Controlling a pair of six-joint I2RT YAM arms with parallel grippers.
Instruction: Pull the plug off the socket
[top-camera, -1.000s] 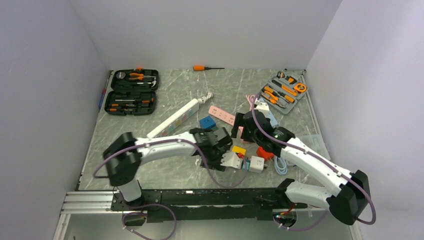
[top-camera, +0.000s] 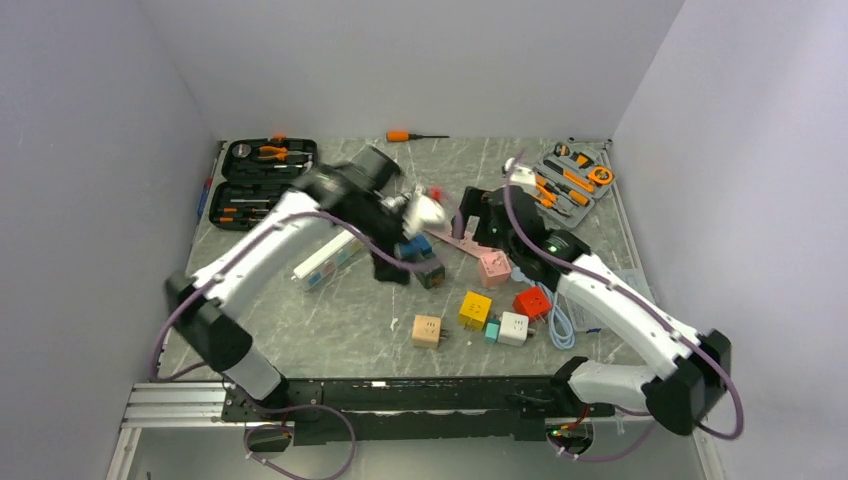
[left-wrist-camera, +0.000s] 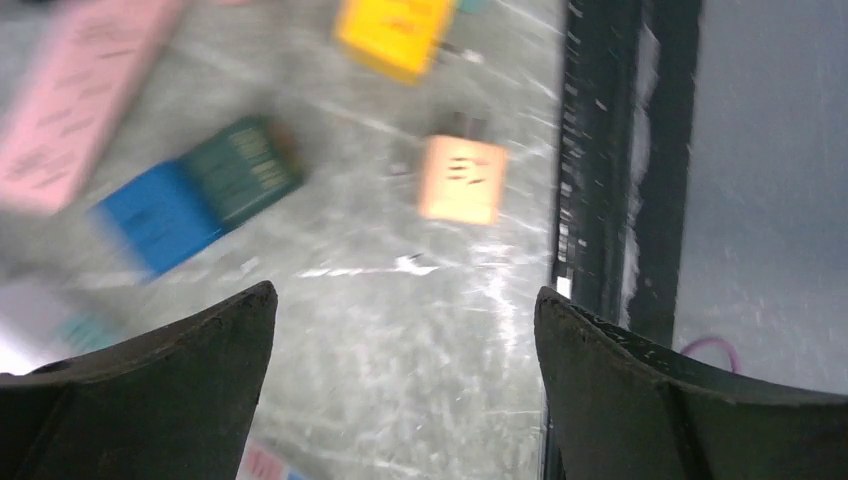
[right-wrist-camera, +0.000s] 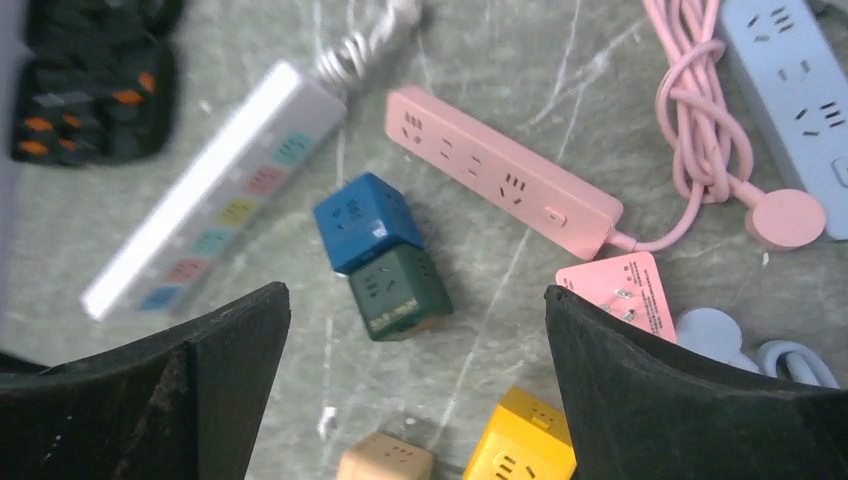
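Several plug cubes lie on the grey marble table: beige (top-camera: 427, 331), yellow (top-camera: 473, 309), red (top-camera: 531, 304) and white (top-camera: 513, 329). The beige one has prongs at its side. A blue cube (right-wrist-camera: 365, 219) touches a green one (right-wrist-camera: 400, 292); a pink socket strip (right-wrist-camera: 500, 170) and white strip (right-wrist-camera: 215, 190) lie nearby. My left gripper, blurred in the top view, is open above the middle-left table with nothing between its fingers. My right gripper hangs open above the cubes, also empty.
Tool cases (top-camera: 260, 183) (top-camera: 570, 185) sit at both back corners, a screwdriver (top-camera: 415, 136) at the back edge. Cables (top-camera: 560, 323) lie at the right. The front left of the table is clear.
My left arm has swung quickly up and back from the front cubes, uncovering the beige and yellow ones. The right arm has shifted only slightly.
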